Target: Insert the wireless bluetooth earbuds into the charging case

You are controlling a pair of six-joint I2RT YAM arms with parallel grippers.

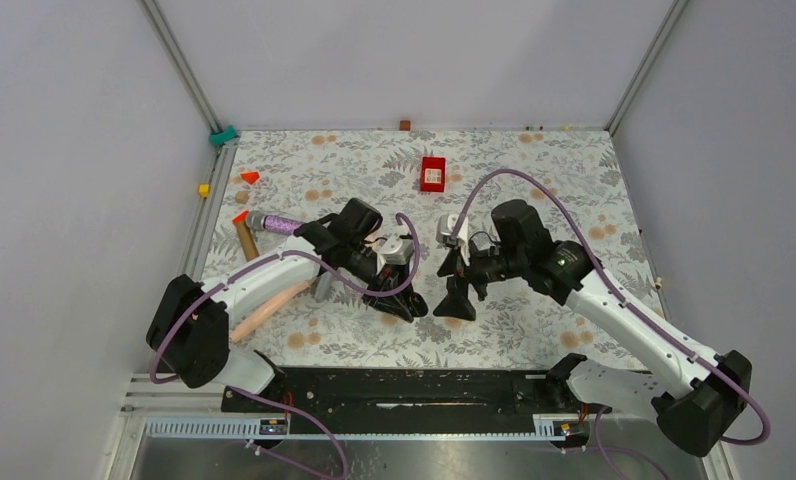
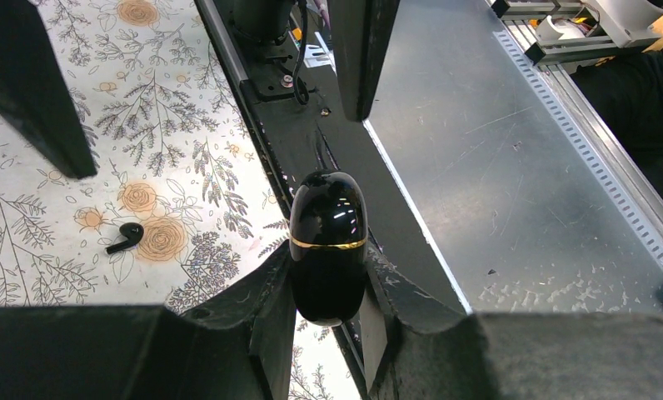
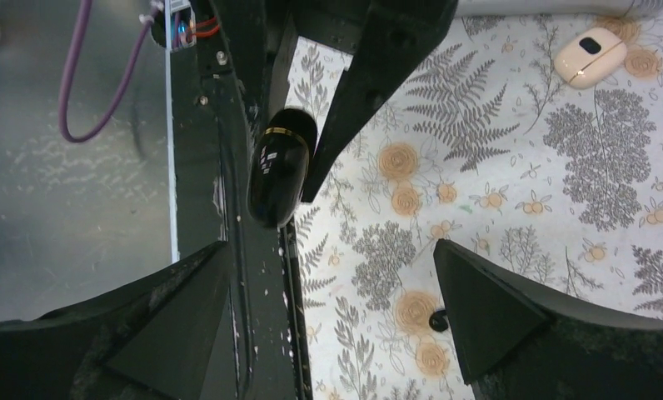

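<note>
My left gripper is shut on the lower part of a glossy black charging case [image 2: 329, 212] with a gold seam. The case is held above the table, and its lid looks closed. In the right wrist view, the same case [image 3: 278, 171] sits between the left fingers, in front of my right gripper. That gripper stands open around empty space, its fingertips apart from the case. One black earbud lies on the patterned mat; the right finger [image 3: 511, 325] partly covers it in the right wrist view. No second earbud is visible.
A small cream case-like object [image 3: 590, 57] with a black patch rests on the mat. Farther back is a red box [image 1: 432, 174]. A purple glittery cylinder [image 1: 279, 224] and a wooden-handled tool [image 1: 246, 240] lie left, by the left arm. Mat to the right is mostly clear.
</note>
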